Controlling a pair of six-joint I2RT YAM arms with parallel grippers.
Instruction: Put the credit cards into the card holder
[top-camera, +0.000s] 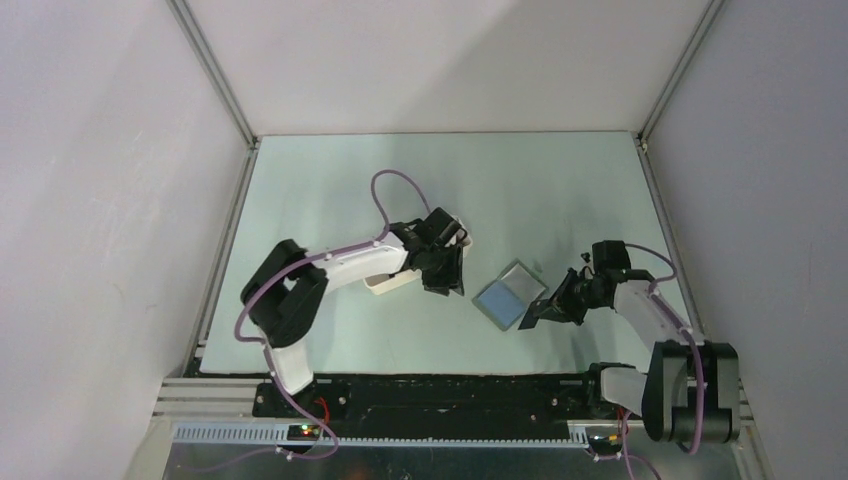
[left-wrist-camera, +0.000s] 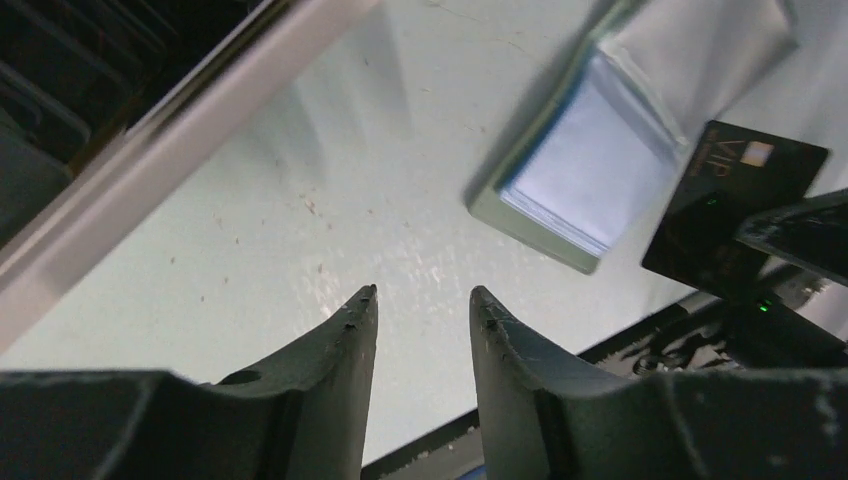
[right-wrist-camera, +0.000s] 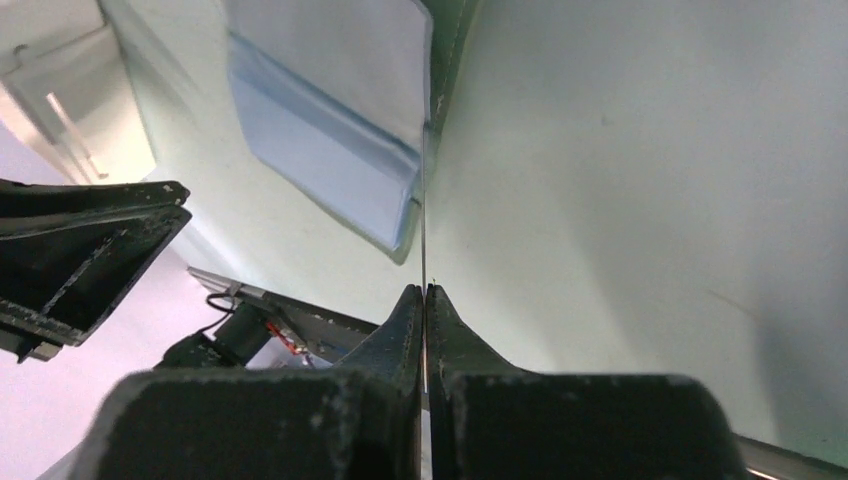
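Note:
An open card holder (top-camera: 502, 304) lies on the table, one half a blue pocket and the other light grey. My right gripper is shut on a thin black card, seen edge-on in its wrist view. The card's dark face (left-wrist-camera: 738, 205) shows in the left wrist view, just off the holder's near right side; whether it touches the holder I cannot tell. My left gripper is open, apart from the holder on its left, nothing between its fingertips.
A white tray (top-camera: 395, 283) with dark contents sits partly under the left arm, its rim (left-wrist-camera: 180, 170) close to the left gripper. Behind both arms and in front of the holder the table is bare.

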